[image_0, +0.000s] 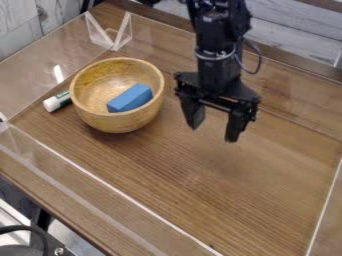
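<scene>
A black robot arm (217, 50) reaches down from the top centre of the camera view, and its open gripper (214, 118) hangs over bare wooden table to the right of a tan bowl. The bowl (104, 82) holds a blue block (130, 97). Nothing shows between the gripper's fingers.
A small white and green object (58, 101) lies left of the bowl. The wooden table (187, 200) is clear across the front and right. A clear plastic item sits behind the bowl at the back left, and pale walls border the back and right.
</scene>
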